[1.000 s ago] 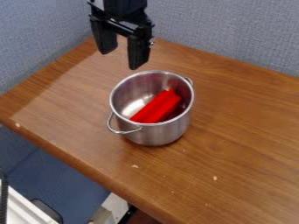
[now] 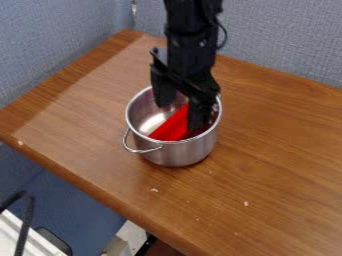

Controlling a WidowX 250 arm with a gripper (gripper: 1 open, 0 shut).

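Note:
My black gripper (image 2: 182, 100) hangs open at the top centre, its fingers reaching down into a steel pot (image 2: 171, 150) with wire handles. A red oblong object (image 2: 171, 126) lies on the pot's floor, beside or between the fingers. The right side of the object is partly hidden by the gripper; whether the fingers touch it I cannot tell.
The pot stands on a wooden table (image 2: 267, 200) with free room to the right and at the back left. Grey-blue padded walls border the back and left. A dark gap with some white hardware lies beyond the table's lower left edge.
The gripper has come down and forward from above the back left of the table into the pot. The pot appears unmoved.

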